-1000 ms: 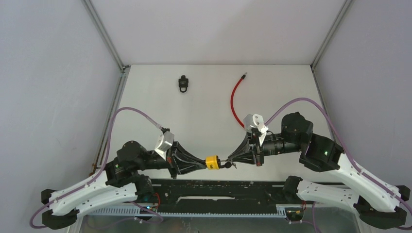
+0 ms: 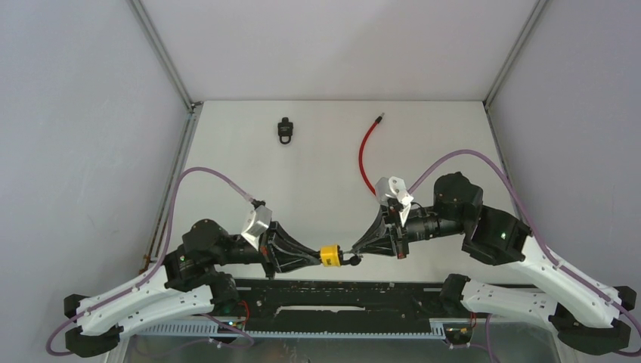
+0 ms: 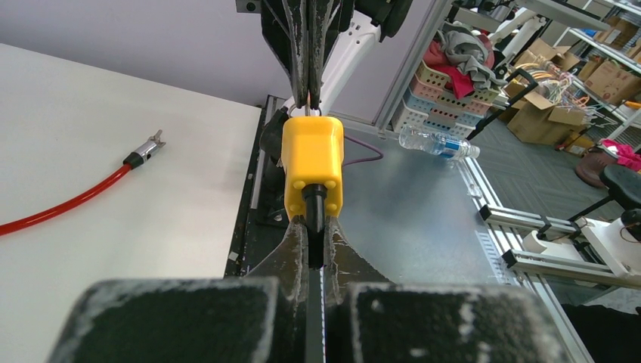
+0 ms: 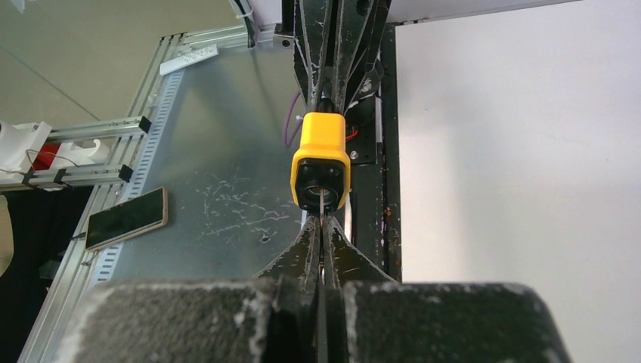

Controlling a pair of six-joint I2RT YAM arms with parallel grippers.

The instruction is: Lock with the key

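The yellow lock body [image 2: 329, 255] is held up between the two arms, over the table's front edge. My left gripper is shut on the black stub [image 3: 314, 204] at one end of it. Opposite, a black keyhole face [image 4: 318, 178] turns towards my right gripper, which is shut on a thin metal key [image 4: 322, 200]. The key's blade reaches from the fingertips to the keyhole; how deep it sits cannot be told. In the left wrist view, thin wire loops [image 3: 317, 110] show beside the right fingertips.
A red cable [image 2: 363, 155] with a metal end lies on the white table [image 2: 242, 166], partly hidden by the right arm. At the back left lies a small black padlock-like item [image 2: 285, 130]. The table's middle is clear.
The right arm has shifted very slightly left over the last second. A small silvery piece below the right fingertips a second ago no longer shows. The left arm is nearly still.
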